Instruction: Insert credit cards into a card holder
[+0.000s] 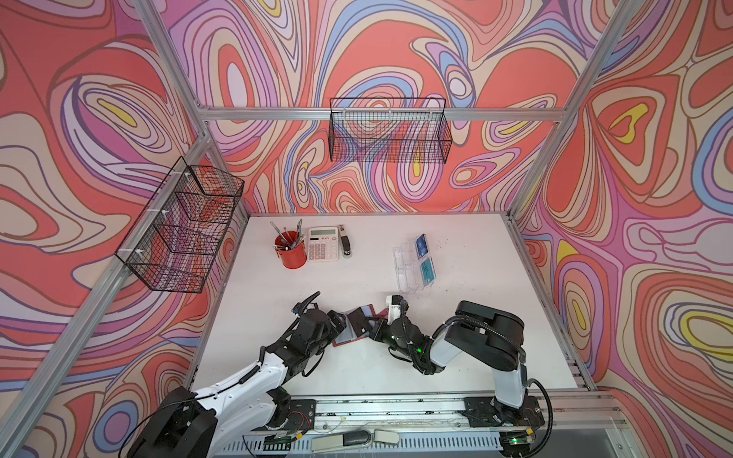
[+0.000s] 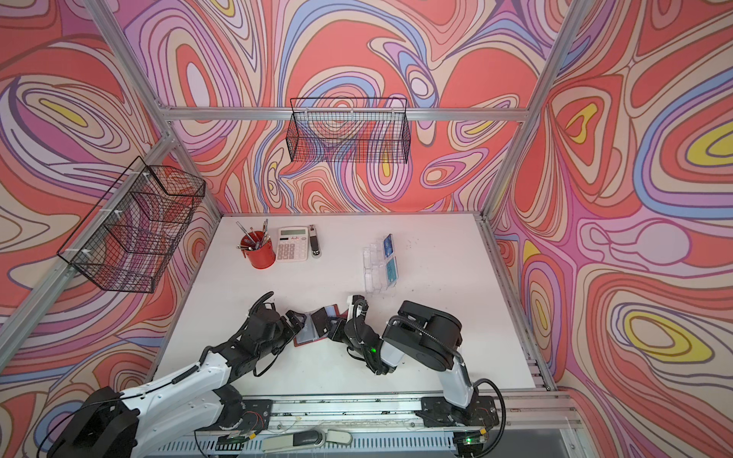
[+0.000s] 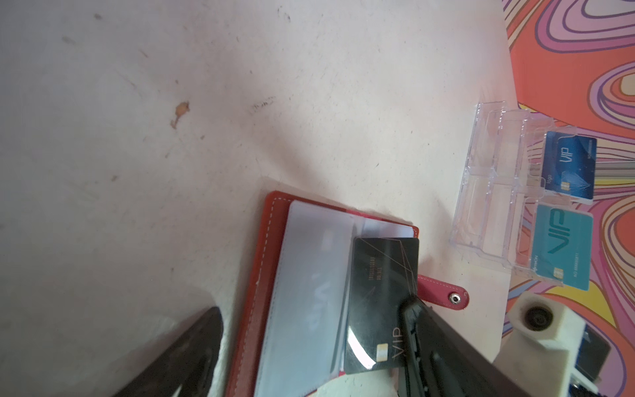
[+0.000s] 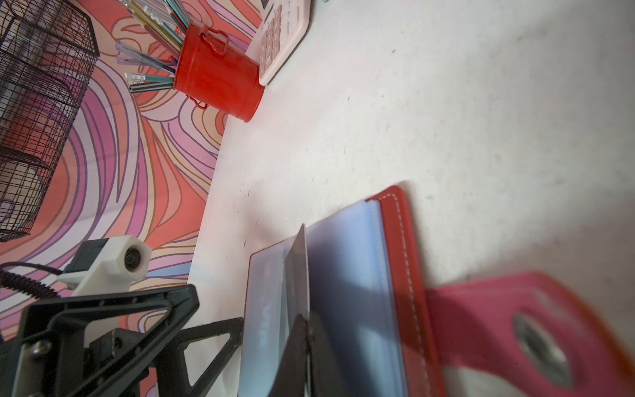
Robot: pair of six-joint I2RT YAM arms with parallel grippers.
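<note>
The red card holder (image 3: 261, 278) lies open on the table, showing clear sleeves (image 3: 307, 291); its snap tab (image 4: 502, 311) sticks out on the right. My right gripper is shut on the black VIP card, which stands tilted over the sleeves, seen edge-on in the right wrist view. My left gripper is open at the holder's other end, with its fingers apart. A clear stand (image 1: 404, 267) at the back right holds a blue card (image 3: 567, 165) and a teal card (image 3: 561, 244).
A red pen cup (image 1: 293, 252), a pink calculator (image 1: 323, 244) and a stapler (image 1: 344, 241) stand at the back left. Wire baskets (image 1: 389, 133) hang on the walls. The table's middle and right back are largely clear.
</note>
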